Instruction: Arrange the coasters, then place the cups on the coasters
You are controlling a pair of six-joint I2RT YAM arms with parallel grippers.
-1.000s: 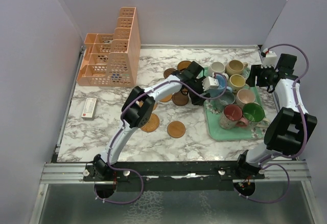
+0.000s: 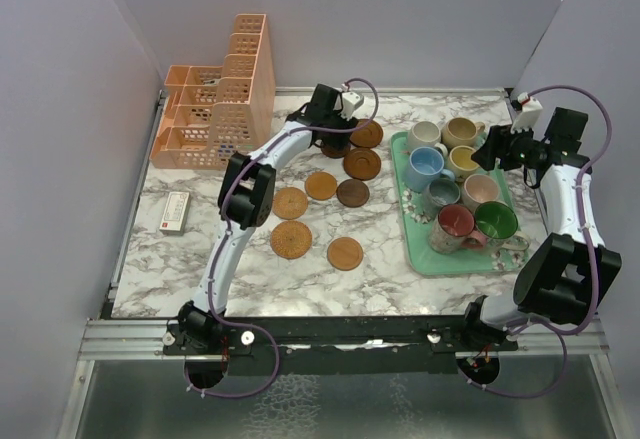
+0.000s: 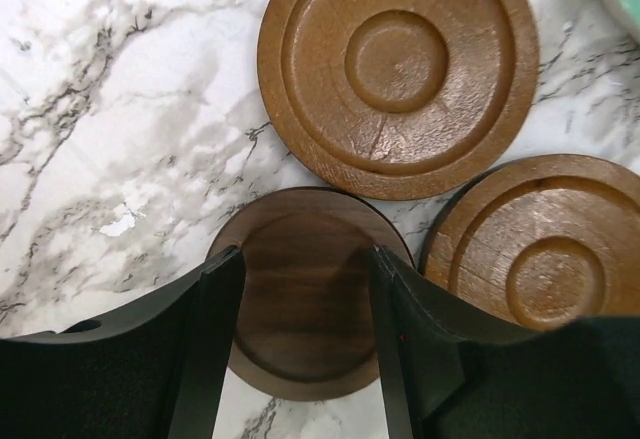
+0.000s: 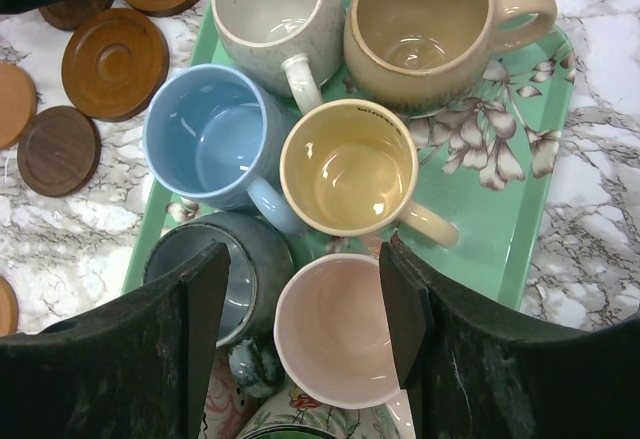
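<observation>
A dark wood coaster (image 3: 306, 354) lies between the fingertips of my left gripper in the left wrist view. The fingers stand apart and hold nothing; I cannot tell whether they touch the coaster. Two browner coasters (image 3: 300, 89) lie close beside it. At the right, the green tray (image 2: 425, 257) carries several cups. My right gripper, also open and empty, hangs over that tray. Below its fingers are a pink cup (image 4: 335, 324) and a dark grey-green cup (image 4: 263, 269); a yellow cup (image 4: 350, 174) and a blue cup (image 4: 205, 134) are just beyond.
More round coasters (image 2: 291, 239) are spread over the middle of the marble table (image 2: 400, 294). An orange rack (image 2: 232, 119) stands at the back left, close to my left arm. A small white box (image 2: 174, 213) lies at the left. The front-left table area is clear.
My left gripper has swung back and to the left, from beside the blue cup to the rear coasters. The right gripper has shifted only slightly over the tray. The cups have not moved.
</observation>
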